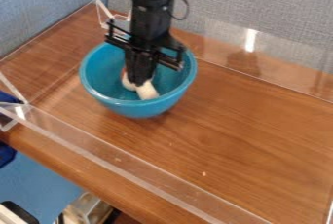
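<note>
A teal bowl (159,100) sits on the wooden table at the upper middle. My black gripper (143,62) is down inside its rim, over a pale, cream object (147,91) in the bowl. The fingers look close together, but the frame does not show clearly whether anything is between them. Part of the pale object is hidden behind the gripper.
The wooden tabletop (240,145) is clear to the right and front. A low transparent edge runs along its sides. Dark blue items (7,101) lie at the far left edge, beside a grey textured wall at the back.
</note>
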